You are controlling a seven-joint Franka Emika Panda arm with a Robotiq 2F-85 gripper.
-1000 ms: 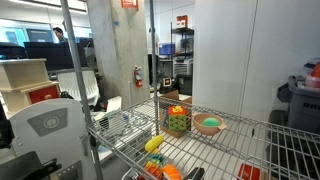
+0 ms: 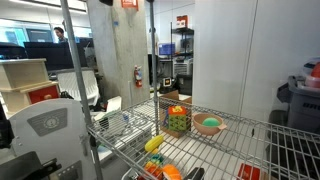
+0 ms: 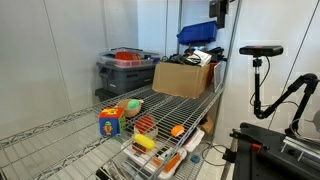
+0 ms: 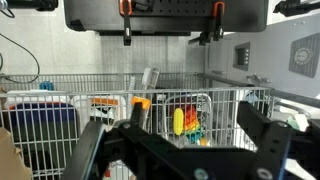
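High above the wire rack, my gripper stands open with its fingers wide apart and nothing between them. Below it in the wrist view, a long yellow item lies beside a red and multicoloured one, with an orange-handled object to their left. Exterior view 2 shows the yellow item near the rack's front, a red item behind it and a round orange item to the right. A colourful box stands upright next to a tan bowl with something green in it.
An open cardboard box and a grey lidded bin occupy the rack's far end. Much of the rack's near left is bare wire. Thin upright posts rise beside the rack.
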